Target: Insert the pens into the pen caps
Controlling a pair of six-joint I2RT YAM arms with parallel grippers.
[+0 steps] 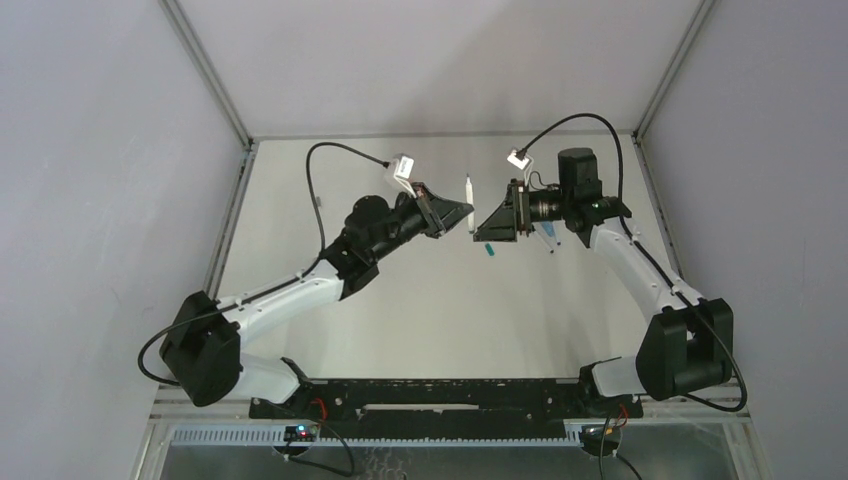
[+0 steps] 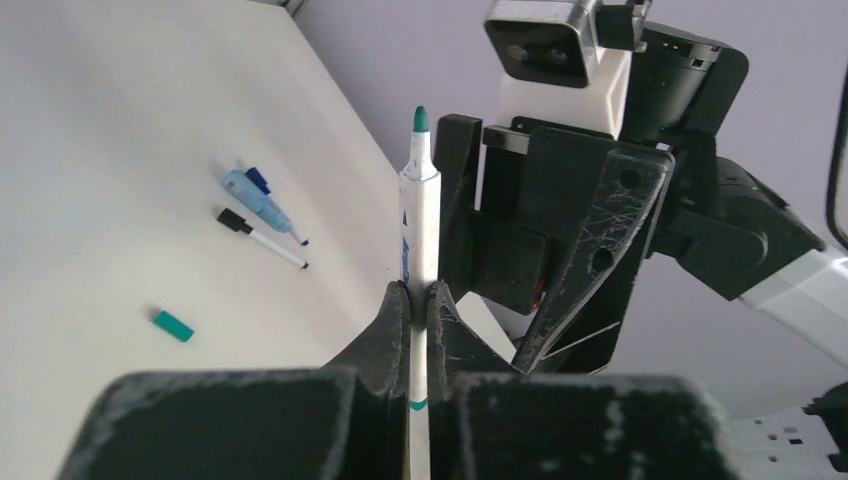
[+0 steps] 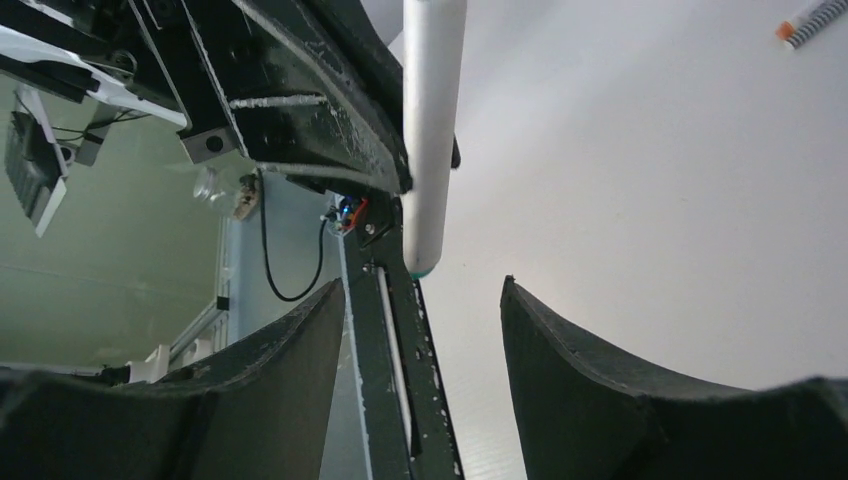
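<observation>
A white marker pen (image 2: 421, 215) with a bare green tip stands upright in the left wrist view, and my left gripper is shut on its barrel. In the top view this pen (image 1: 469, 200) sits at the left gripper's tips, between the two arms. My right gripper (image 1: 478, 238) faces it from the right, open. The pen's lower end (image 3: 425, 230) shows in the right wrist view, above the gap between the parted fingers. A green cap (image 2: 173, 325) lies alone on the table.
A light blue pen (image 2: 258, 200), a dark blue cap (image 2: 257, 180) and a black-capped pen (image 2: 262, 238) lie together on the table, partly below the right arm. The front of the white table (image 1: 420, 330) is clear.
</observation>
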